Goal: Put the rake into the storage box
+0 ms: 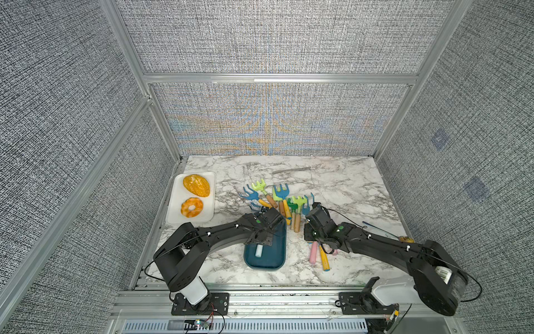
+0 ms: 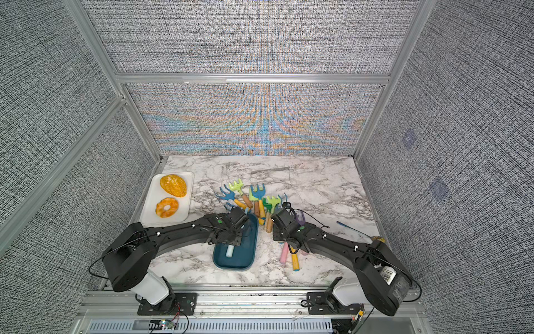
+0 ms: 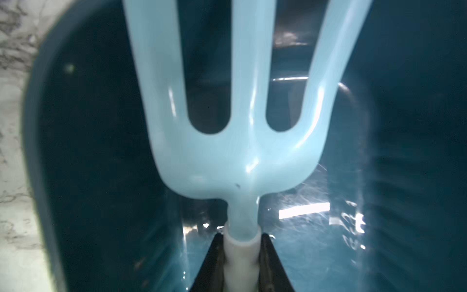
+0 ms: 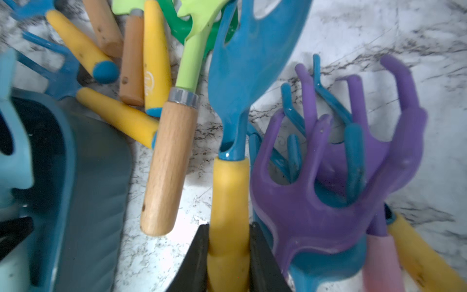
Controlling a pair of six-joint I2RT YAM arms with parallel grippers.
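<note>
In the left wrist view my left gripper is shut on the white handle of a light-blue rake (image 3: 238,160), over the inside of the dark teal storage box (image 3: 41,160). My right gripper has closed round the yellow handle of a blue rake (image 4: 228,199), just right of the box, whose outer wall (image 4: 94,189) shows in the right wrist view. That rake's prongs point away. A purple rake (image 4: 311,219) lies close on its right, and a green rake with a wooden handle (image 4: 170,165) on its left.
Several more rakes, among them a yellow-handled one (image 4: 119,114), crowd behind the box. Pink (image 1: 313,253) and yellow (image 1: 324,260) handles lie in front of the right arm. A white tray (image 1: 173,208) holds toy food at left. The back table is clear.
</note>
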